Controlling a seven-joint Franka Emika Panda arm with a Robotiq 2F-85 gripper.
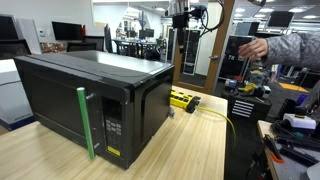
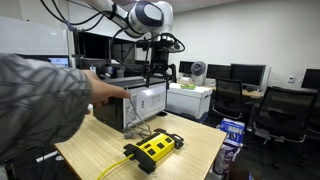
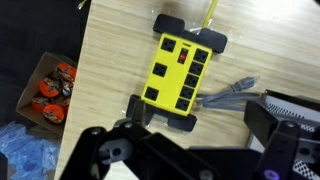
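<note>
A black microwave [image 1: 70, 100] stands on the wooden table, its door closed, with a green strip [image 1: 85, 122] upright on its front. Beside it lies a yellow power strip [image 2: 155, 148] with black ends; the wrist view looks down on this power strip [image 3: 176, 75], sockets facing up. My gripper is open, its two dark fingers [image 3: 128, 148] far apart at the bottom of the wrist view. Nothing is between them. In the second exterior view the gripper [image 2: 155, 76] hangs high above the table, clear of the power strip and near the microwave.
A person's arm [image 1: 290, 48] reaches in from the right, and its sleeve [image 2: 35, 112] covers the left of the second exterior view. A grey cable bundle [image 3: 232, 94] lies beside the power strip. An open box [image 3: 50, 95] with red items sits off the table edge.
</note>
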